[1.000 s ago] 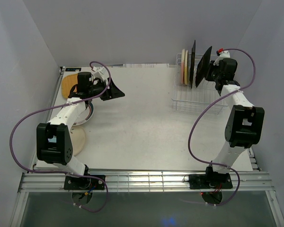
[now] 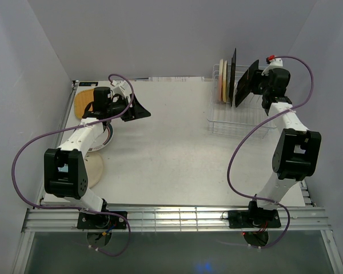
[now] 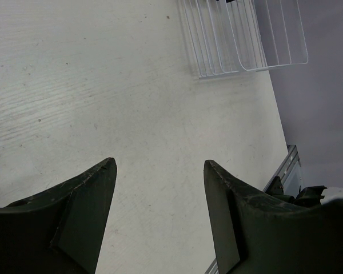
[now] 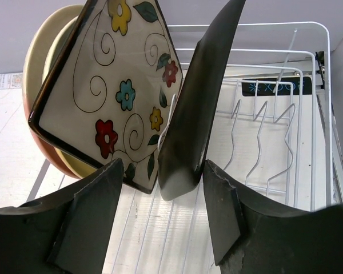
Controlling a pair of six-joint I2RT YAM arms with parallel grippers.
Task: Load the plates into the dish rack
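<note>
The white wire dish rack [image 2: 237,125] at the back right holds several plates upright: pale ones, a square floral plate [image 4: 114,91] and a dark plate [image 4: 197,97] leaning at a tilt. My right gripper is open at the rack's right, its fingertips close around the lower part of the dark plate's edge. My left gripper hangs open and empty over the left of the table, beside more plates: an orange one [image 2: 83,100], a dark-rimmed one [image 2: 103,142] and a cream one [image 2: 92,168].
The middle of the table [image 2: 160,154] is clear. Grey walls [image 2: 34,68] close in the back and both sides. A purple cable runs over each arm.
My right arm has shifted slightly right, and the dark plate beside it leans further over to the right. The left arm looks unchanged in the top view.
</note>
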